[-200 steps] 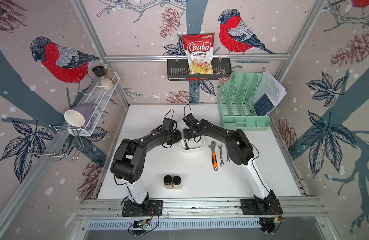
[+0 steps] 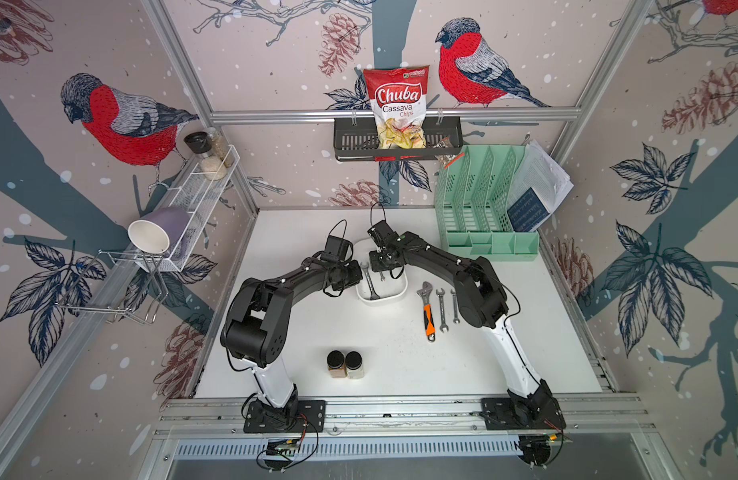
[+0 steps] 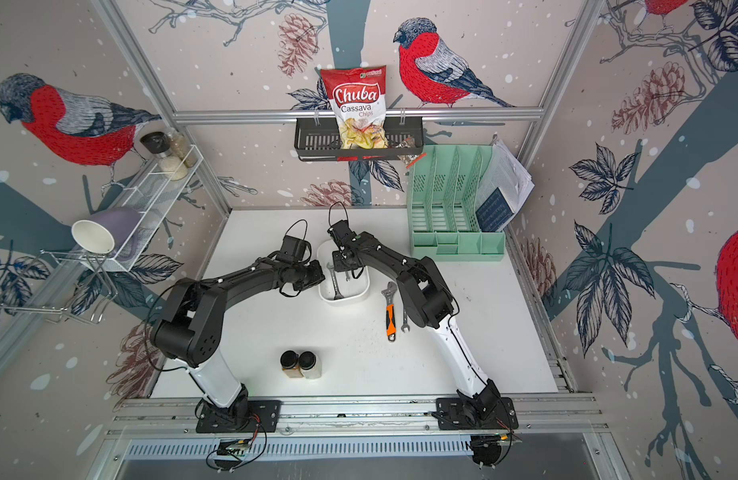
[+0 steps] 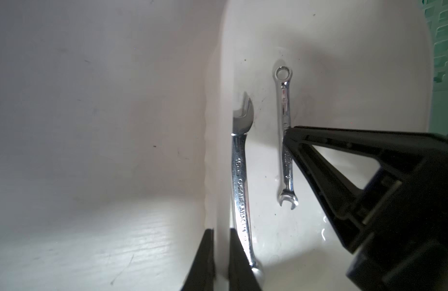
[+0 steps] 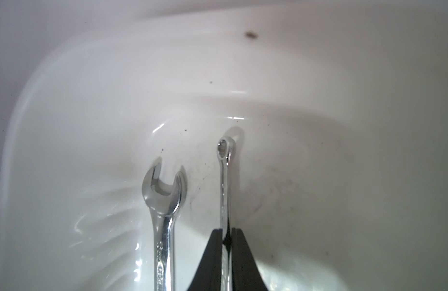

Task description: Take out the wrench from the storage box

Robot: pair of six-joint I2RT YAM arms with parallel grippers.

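Note:
In the left wrist view, the white storage box (image 4: 369, 58) holds a small wrench (image 4: 283, 101) and a larger wrench (image 4: 240, 184), lying side by side. The box's left rim (image 4: 225, 145) runs between the fingertips of my left gripper, which is shut on it. My right gripper is inside the box, its fingertips close together at the middle of the small wrench's shaft (image 5: 224, 189). A narrow gap shows between them, with the shaft in line; whether they press on it cannot be told. The larger wrench (image 5: 163, 228) lies left of these fingers.
Right of the box, an orange-handled adjustable wrench (image 2: 428, 312) and a combination wrench (image 2: 441, 308) lie on the table, with a thinner wrench (image 2: 455, 308) beside my right arm. Two black-lidded jars (image 2: 346, 364) stand in front. A green organizer (image 2: 489, 244) is at the back right.
The right gripper and wrist have shifted slightly to the right inside the box. The storage box has moved a little to the left. The left arm looks almost unmoved.

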